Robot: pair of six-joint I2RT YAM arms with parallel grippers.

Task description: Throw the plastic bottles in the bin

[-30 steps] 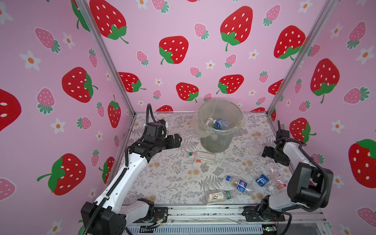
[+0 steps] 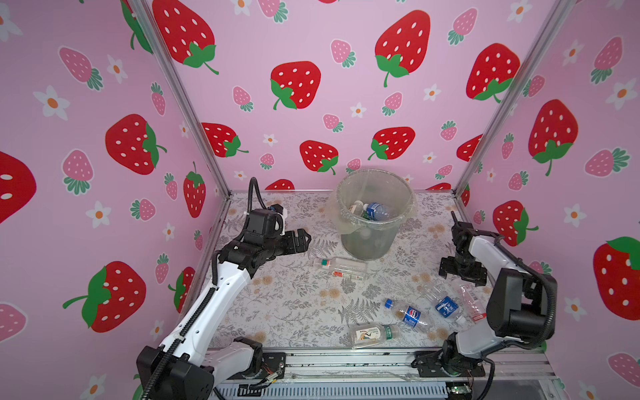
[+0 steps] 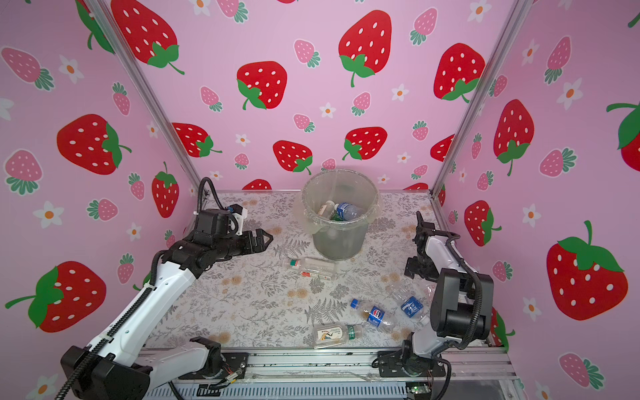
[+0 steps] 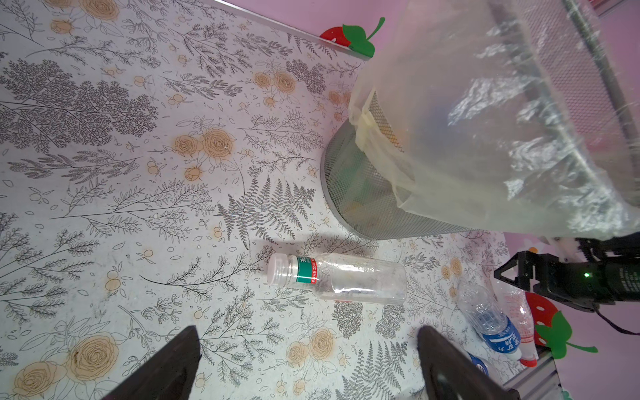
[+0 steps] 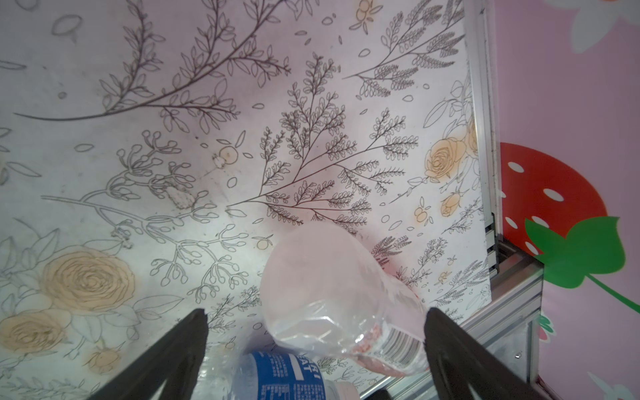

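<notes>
A mesh bin (image 2: 370,240) with a clear liner holds several bottles. On the table, a clear bottle with green label (image 4: 353,280) lies in front of the bin. Toward the front right lie a bottle with blue cap (image 2: 406,314), a blue-label bottle (image 2: 445,305), a pinkish bottle (image 5: 333,293) and a cream-label bottle (image 2: 370,334). My left gripper (image 2: 298,241) is open, left of the bin above the table. My right gripper (image 2: 462,272) is open above the pinkish bottle, which sits between and beyond its fingertips in the right wrist view.
Strawberry-patterned walls and metal rails edge the table. The left front of the table (image 2: 280,306) is clear.
My right gripper has shifted slightly left and toward the front over the bottles at the right. The left arm and the bottles look unchanged.
</notes>
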